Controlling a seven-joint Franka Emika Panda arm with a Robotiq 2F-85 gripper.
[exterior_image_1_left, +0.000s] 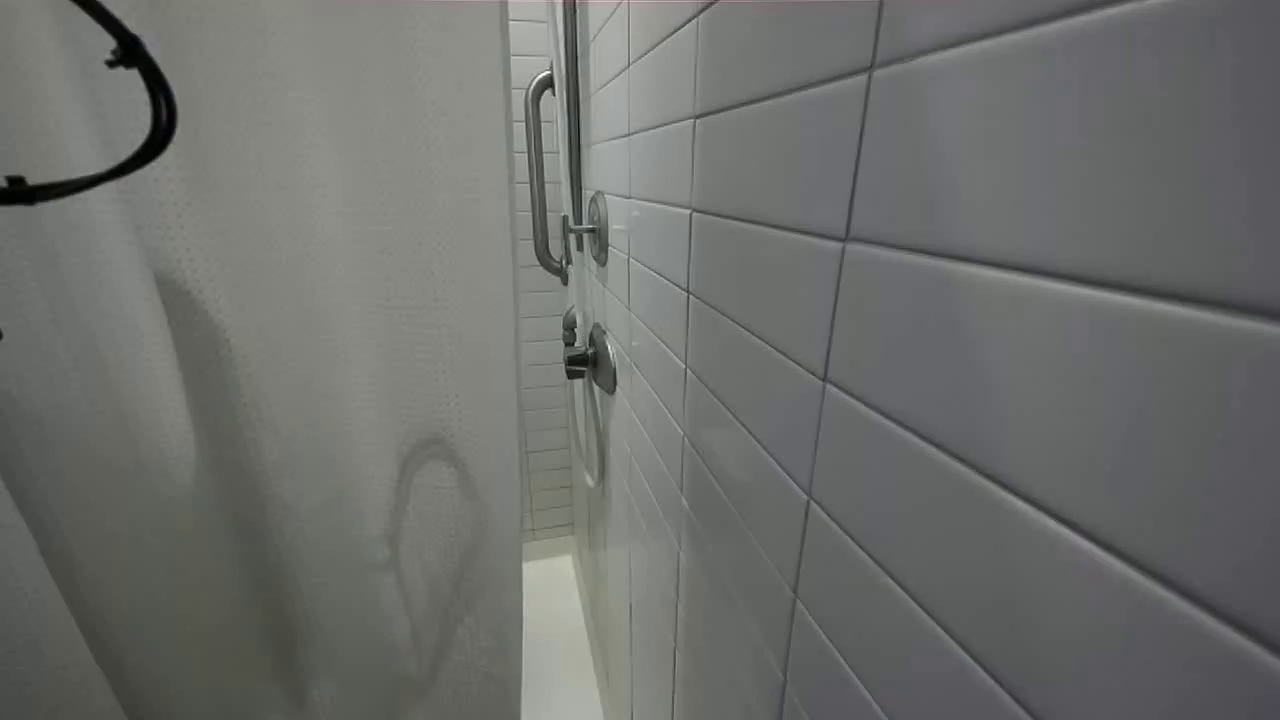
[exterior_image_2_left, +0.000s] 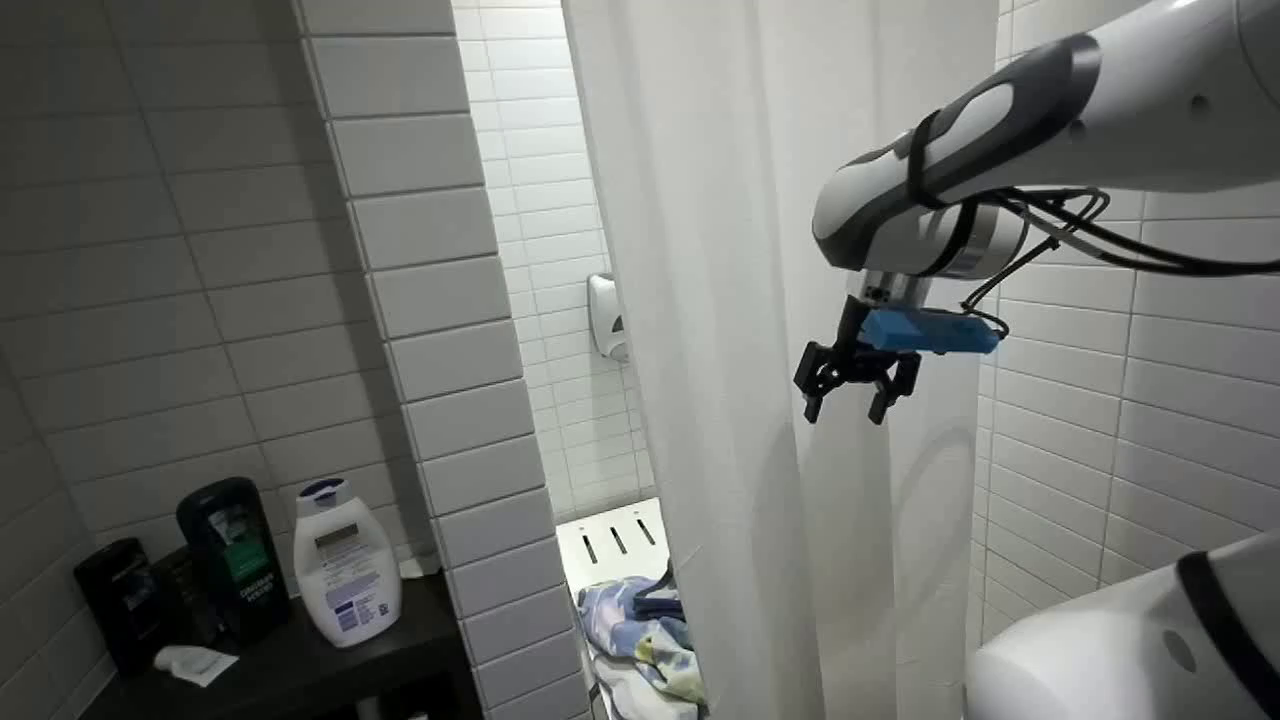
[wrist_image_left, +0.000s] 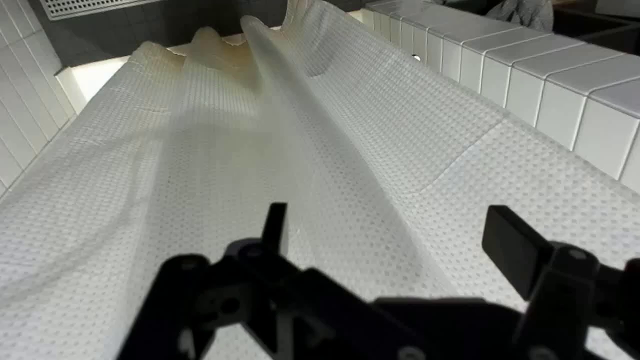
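Observation:
A white shower curtain hangs in long folds across the shower opening, and its dotted weave fills most of the wrist view. My black gripper points downward in front of the curtain, its fingers open and nothing between them. In the wrist view the two fingertips of the gripper stand wide apart with curtain visible behind the gap. Whether either finger touches the cloth cannot be told. In exterior view 1 the curtain covers the left side; the gripper is out of that view, though a black cable shows.
A tiled partition stands left of the curtain; beyond it is a white slatted seat with patterned cloth. Several bottles, including a white one, occupy a dark shelf. A grab bar and shower knob are on the walls.

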